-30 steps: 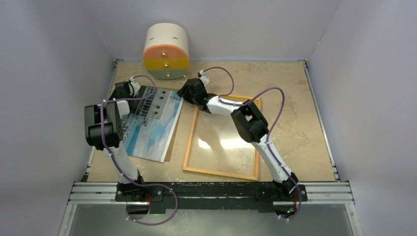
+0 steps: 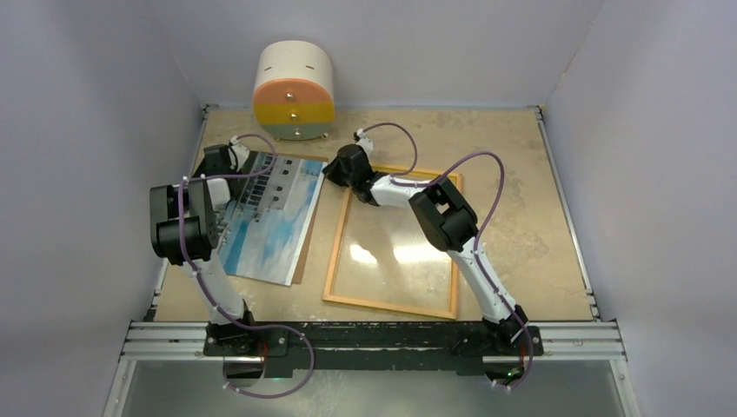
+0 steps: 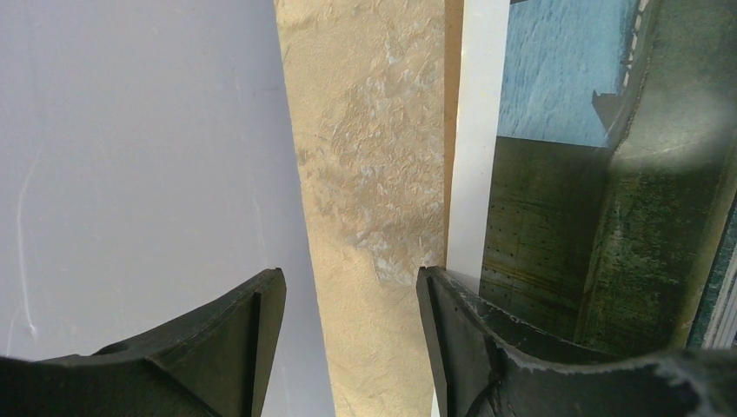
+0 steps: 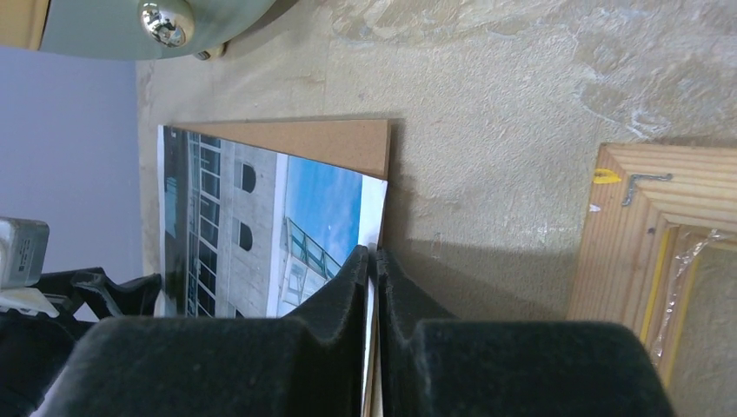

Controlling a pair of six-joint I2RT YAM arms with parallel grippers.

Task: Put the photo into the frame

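The photo [image 2: 276, 228], a print of a building under blue sky, lies on the left side of the table, slightly turned over a brown board [image 4: 348, 143]. To its right rests the light wooden frame [image 2: 391, 306]. My right gripper is shut at the photo's right edge near its far corner, the thin white margin running between the fingertips. At the photo's left border, my left gripper is open, its fingers well apart over bare table. One finger [image 3: 456, 326] is beside the white margin. The left arm hides part of the photo in the top view.
A small rounded cabinet [image 2: 294, 95] with coloured drawers stands at the back, beyond the photo. Walls enclose the table on the left, back and right. Bare tabletop [image 2: 521, 208] is free right of the frame.
In the top view, my right gripper has shifted slightly right and toward the near side, from over the photo's corner to its edge. The left arm, photo and frame look unchanged.
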